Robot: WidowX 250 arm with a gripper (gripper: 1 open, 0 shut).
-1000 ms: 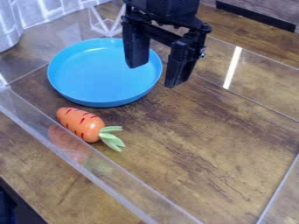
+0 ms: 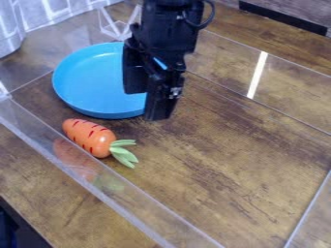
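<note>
My black gripper (image 2: 145, 87) hangs over the right part of a blue plate (image 2: 80, 79), its fingers pointing down and hiding some of the plate. The fingers appear apart, with nothing seen held between them. An orange toy carrot (image 2: 91, 138) with dark stripes and pale green leaves lies in front of the plate, below and left of the gripper.
A clear plastic wall (image 2: 123, 203) runs diagonally along the near left. The wooden surface (image 2: 233, 165) to the right is bare. A white crumpled item (image 2: 19, 19) sits at the top left.
The gripper has moved down and left over the plate and has turned. The plate and carrot look unmoved.
</note>
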